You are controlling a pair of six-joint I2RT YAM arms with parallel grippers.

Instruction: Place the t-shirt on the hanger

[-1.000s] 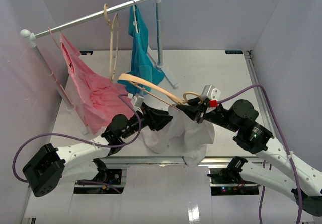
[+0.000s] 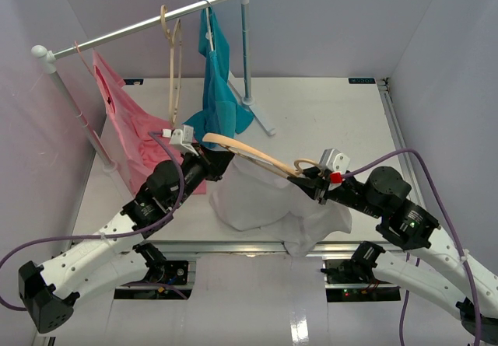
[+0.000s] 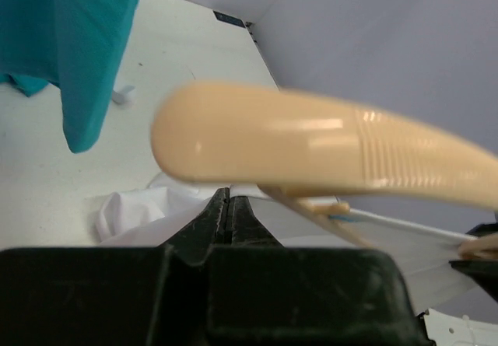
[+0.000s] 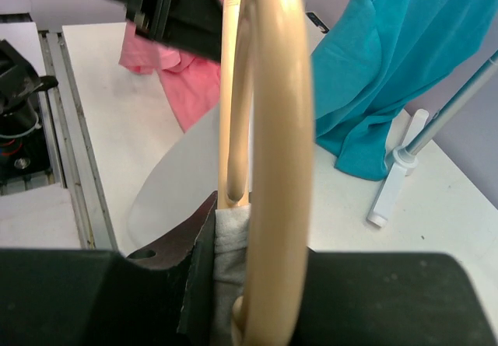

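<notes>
A wooden hanger [image 2: 247, 148] [image 3: 311, 140] [image 4: 276, 167] is held level by my right gripper [image 2: 299, 181], shut on it and on white-grey fabric bunched at its hook end. The white t-shirt [image 2: 272, 214] [image 3: 136, 214] drapes below, reaching down to the table. My left gripper [image 2: 227, 158] is at the hanger's free end, just beneath it in the left wrist view, fingertips together; I cannot see anything between them.
A rack [image 2: 140, 26] at the back left carries a pink shirt [image 2: 132, 128], an empty wooden hanger [image 2: 172, 74] and a teal shirt [image 2: 214, 82]. The table [image 2: 327, 120] is bare at the back right.
My left gripper has risen and moved left to the hanger's free end. My right gripper, with hanger and shirt, has shifted right and slightly down.
</notes>
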